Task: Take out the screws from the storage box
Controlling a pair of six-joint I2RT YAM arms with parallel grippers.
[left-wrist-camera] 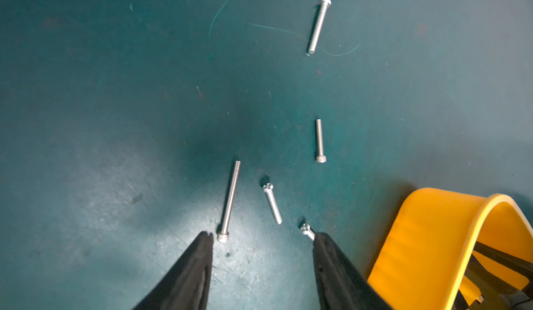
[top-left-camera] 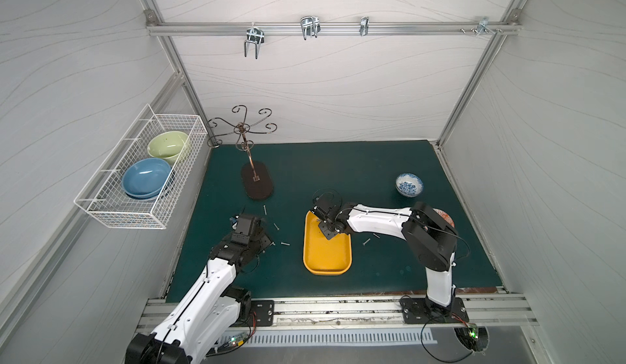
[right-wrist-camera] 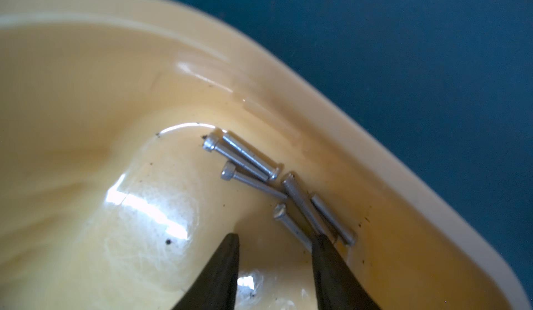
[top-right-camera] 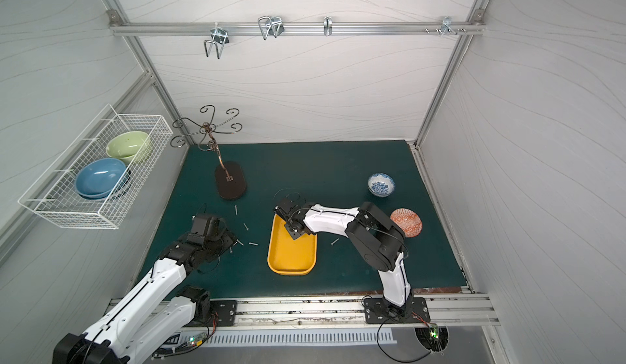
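The yellow storage box stands at the table's front middle. Inside it, in the right wrist view, several silver screws lie bunched along one wall. My right gripper is down in the box, open, its fingertips beside the lower screws with nothing visibly between them. My left gripper is open over the table left of the box, empty, with several loose screws lying ahead of it. More small screws lie on the table right of the box.
A dark-based scroll stand stands at the back left. A blue patterned bowl and red patterned dish sit at the right. A wire basket with bowls hangs on the left wall. The back middle is clear.
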